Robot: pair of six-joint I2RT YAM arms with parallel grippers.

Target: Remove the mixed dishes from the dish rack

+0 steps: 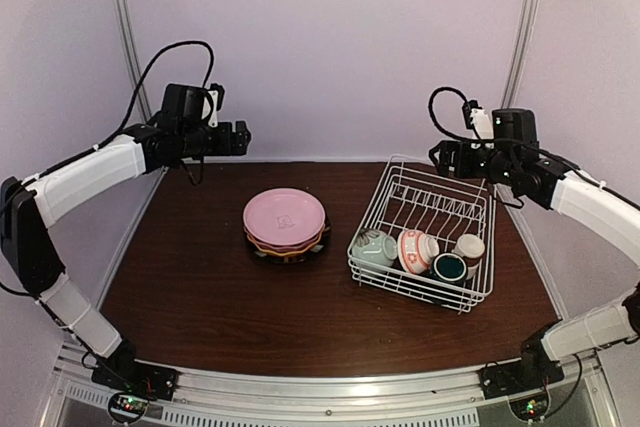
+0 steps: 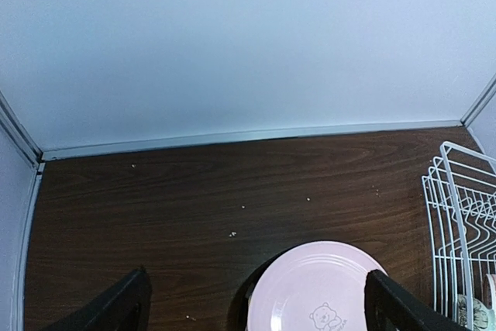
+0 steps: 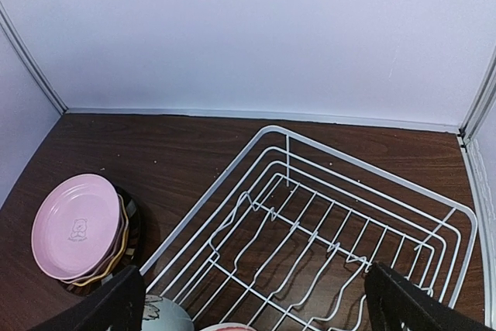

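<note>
A white wire dish rack stands on the right of the table, holding a pale green bowl, a white bowl with red pattern, a dark green cup and a white cup along its front. Left of it lies a stack of plates topped by a pink one. My left gripper is open and raised above the back left, beyond the plates. My right gripper is open, hovering over the rack's back part; both are empty.
The dark wooden table is clear on the left and at the front. Walls enclose the back and both sides. The rack's rear slots are empty.
</note>
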